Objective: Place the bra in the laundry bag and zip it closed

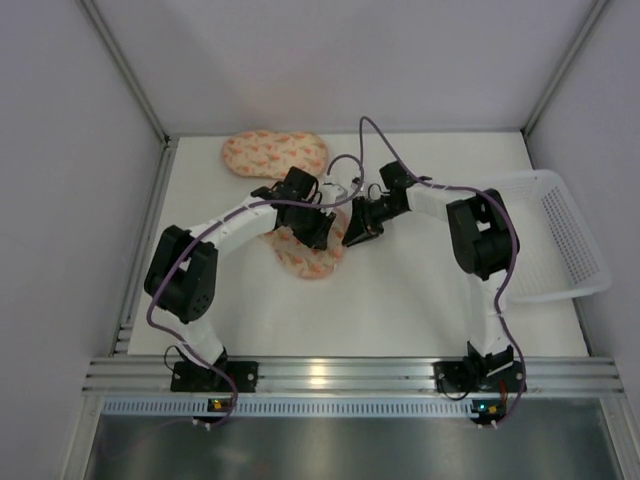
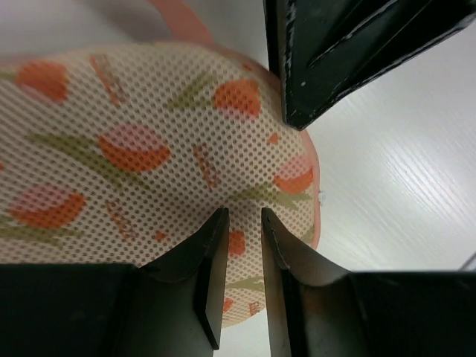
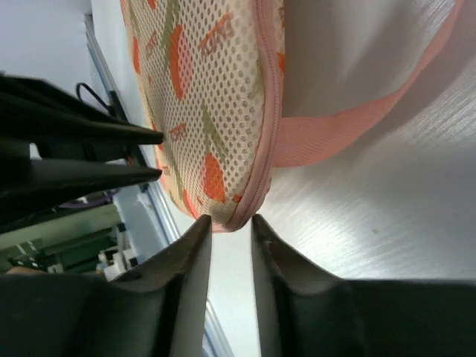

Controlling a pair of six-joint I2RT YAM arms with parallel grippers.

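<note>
The cream mesh piece with orange fruit print [image 1: 300, 262] lies in the middle of the table, pink trim and a pink strap [image 3: 349, 123] along it. My left gripper [image 1: 320, 242] is over it, narrowly part open, with its fingertips against or just above the fabric [image 2: 126, 149]. My right gripper [image 1: 355, 235] is at the piece's right edge, its narrowly parted fingertips at the pink-bound lower edge [image 3: 242, 193]; whether they grip it I cannot tell. Another printed piece [image 1: 275, 150] lies flat at the back left.
A white plastic basket [image 1: 560, 280] stands on the right of the table, behind and beside the right arm. The front of the white table [image 1: 270, 325] and its left side are clear.
</note>
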